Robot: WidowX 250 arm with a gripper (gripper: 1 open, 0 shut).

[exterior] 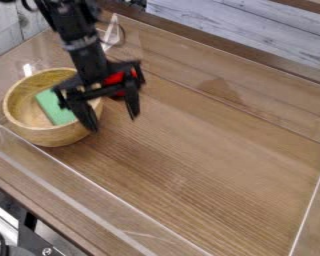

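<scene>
My gripper (93, 95) is at the upper left, over the right part of a tan bowl (27, 128), blurred by motion, its fingers apart. A green block (53, 108) lies in the bowl, partly behind the gripper. A red object (120, 78) shows just behind the gripper, mostly hidden by it.
The wooden table (203, 170) is clear across its middle and right. A white panelled surface (243, 25) runs along the back. A black cable lies at the lower left corner.
</scene>
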